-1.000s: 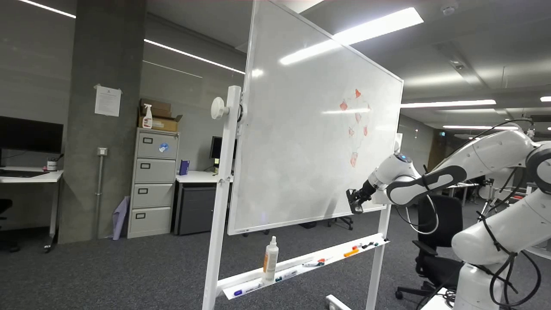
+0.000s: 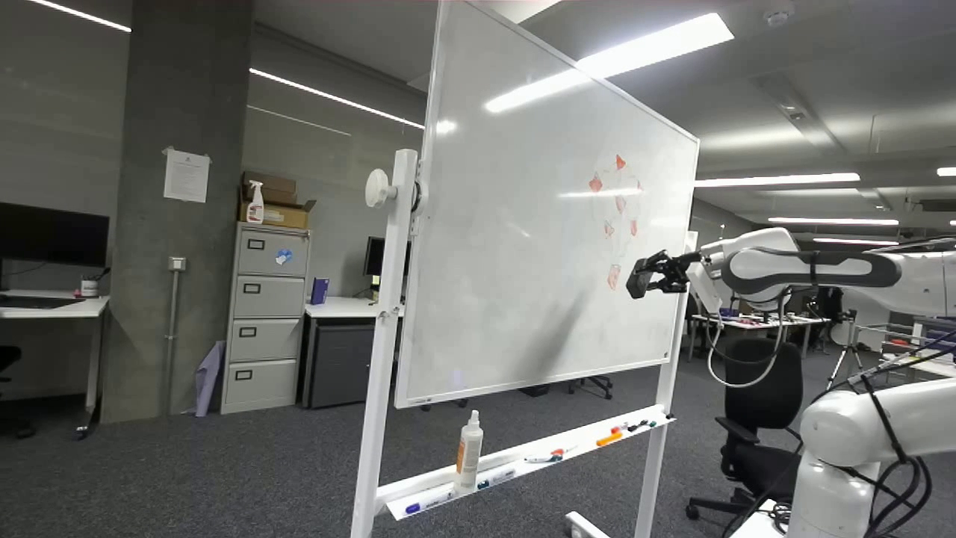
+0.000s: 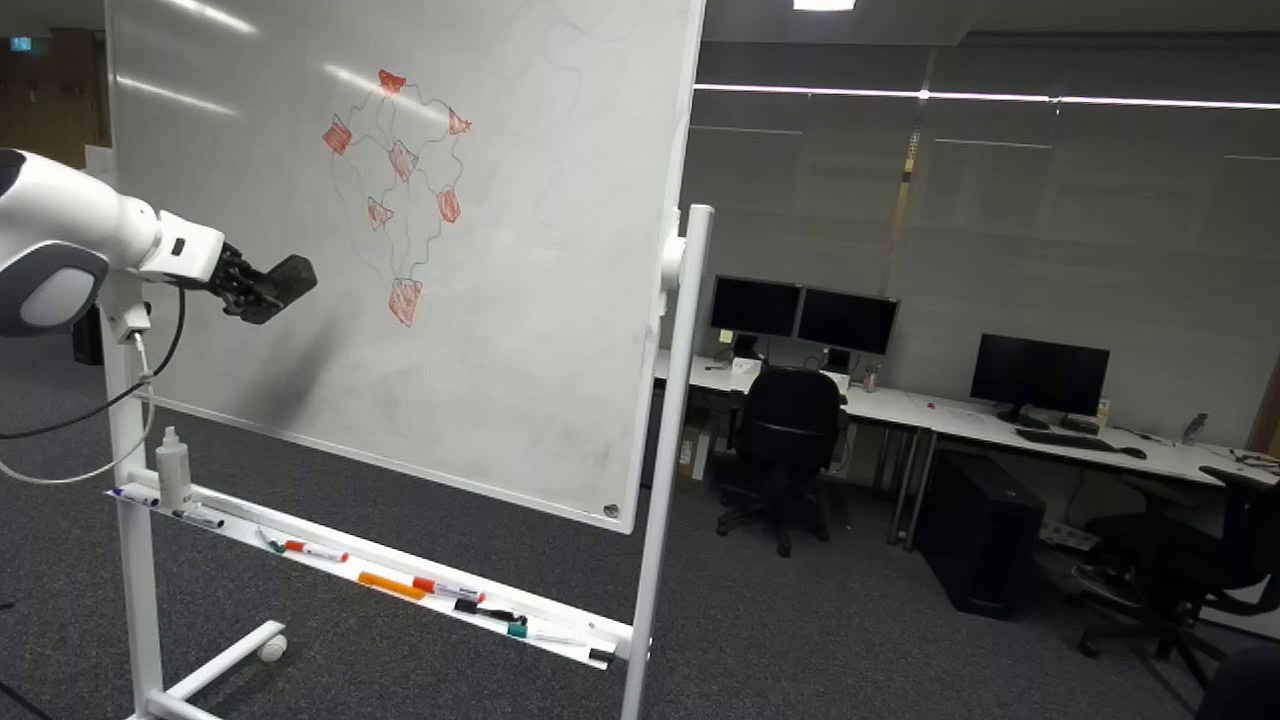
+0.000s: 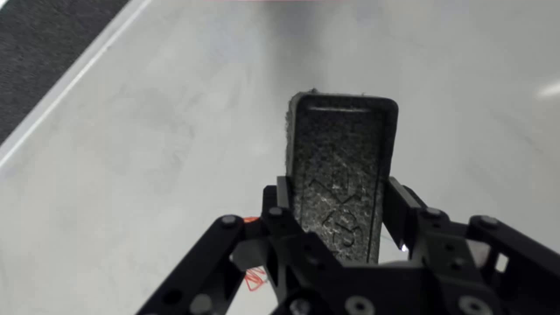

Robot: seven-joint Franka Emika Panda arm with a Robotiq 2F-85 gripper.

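A dark block-shaped eraser (image 4: 341,173) with worn embossed marks is pinched between the fingers of my gripper, which is shut on it. In exterior view 1 the gripper (image 2: 668,273) is in front of the right part of the whiteboard (image 2: 529,242). Red hatched shapes joined by thin dark lines form a drawing (image 3: 402,162) on the board. Exterior view 2 puts the eraser (image 3: 290,280) to the left of the lowest red shape (image 3: 405,301). A shadow falls on the board below it, and the eraser looks apart from the surface.
Below the board, a tray (image 3: 342,564) carries several markers and a spray bottle (image 2: 468,453). White posts (image 2: 381,341) hold the board at its sides. An office chair (image 2: 762,412) stands near the arm's base. Most of the board in front is unobstructed.
The arm has raised the gripper and eraser from near the board's lower edge, up and to the right in exterior view 1. The red drawing looks the same.
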